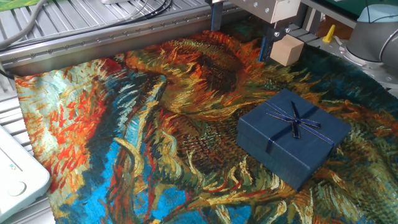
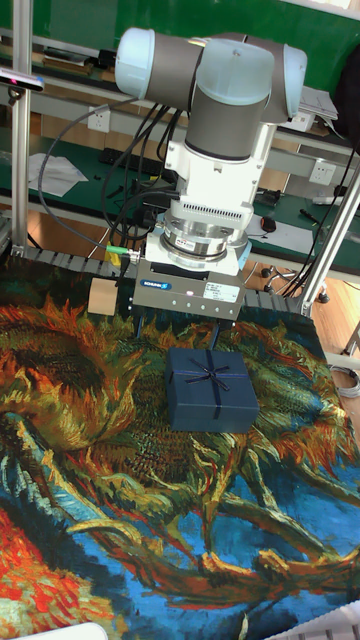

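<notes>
A dark blue gift box (image 1: 273, 146) with a ribbon bow on its lid rests closed on the patterned cloth (image 1: 199, 137). Above and behind it in exterior view 3, my gripper (image 2: 176, 335) points down, its two dark fingers (image 2: 136, 323) spread wide with nothing between them. In exterior view 2 the gripper (image 1: 240, 43) is partly cut off by the top edge, apart from the box. A plain wooden cube (image 1: 286, 51) appears just right of one finger; it also shows as a tan block (image 2: 102, 297) left of the gripper body. Whether it touches the cloth, I cannot tell.
A metal rail (image 1: 118, 46) borders the cloth at the back in exterior view 2. At the left edge sits a white device (image 1: 18, 168) with a round button. The grey arm (image 1: 376, 43) occupies the upper right. Left and centre of the cloth are free.
</notes>
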